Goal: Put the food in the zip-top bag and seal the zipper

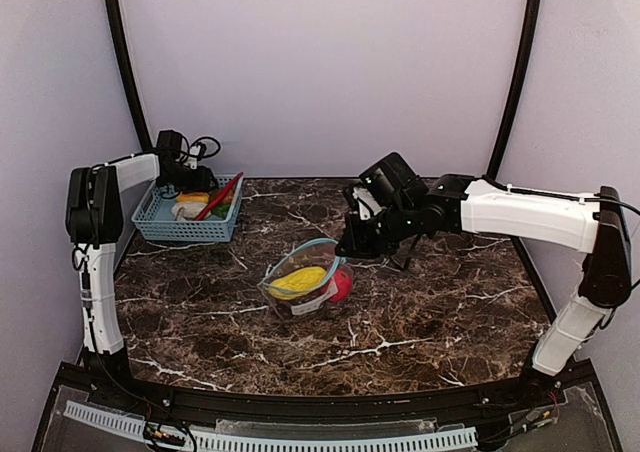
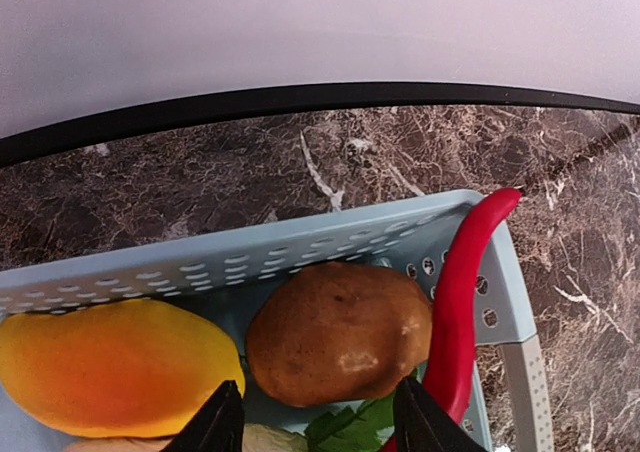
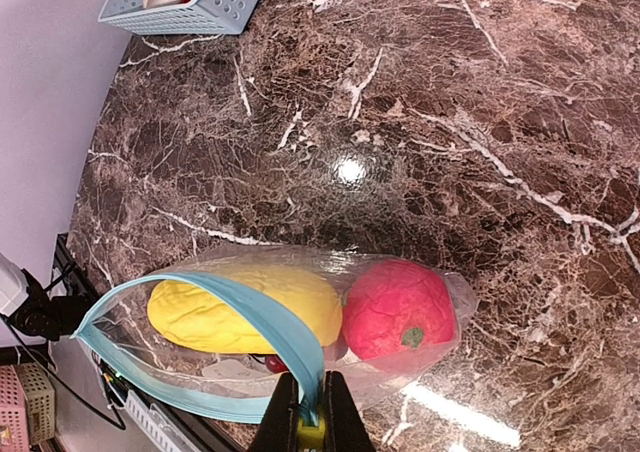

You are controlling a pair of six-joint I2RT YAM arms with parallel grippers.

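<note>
My left gripper is over the blue basket. Its fingertips show at the bottom of the left wrist view, apart, beside a brown potato-like food, a yellow-orange food and a red pepper; whether anything is between them is unclear. The clear zip bag lies on the table with a yellow food and a pinkish-red round food inside, its blue rim open. My right gripper is shut on the bag's zip rim.
The dark marble table is clear around the bag and between it and the basket at the back left. A wall stands behind and at each side.
</note>
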